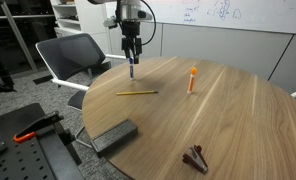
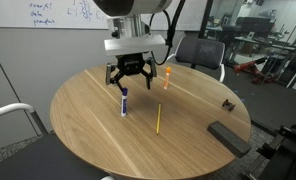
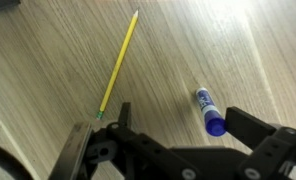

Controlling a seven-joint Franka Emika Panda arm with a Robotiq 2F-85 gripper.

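A blue-capped white marker point(image 1: 131, 72) stands upright on the round wooden table, near its far left part. Directly above it hangs my gripper point(image 1: 131, 44), pointing down with its fingers spread and nothing held. From the wrist, the marker's blue end point(image 3: 215, 127) shows in the gap of my gripper, nearer the right finger than the left. In the second exterior view the marker point(image 2: 124, 103) stands just below the fingers, its top close to their level. Whether either finger touches it I cannot tell.
A yellow pencil point(image 3: 119, 65) lies flat near the marker. Farther right an orange marker point(image 1: 192, 80) stands upright. A dark grey block point(image 1: 114, 137) and a small dark brown object point(image 1: 195, 158) lie toward the near edge. Bare tabletop fills the right side.
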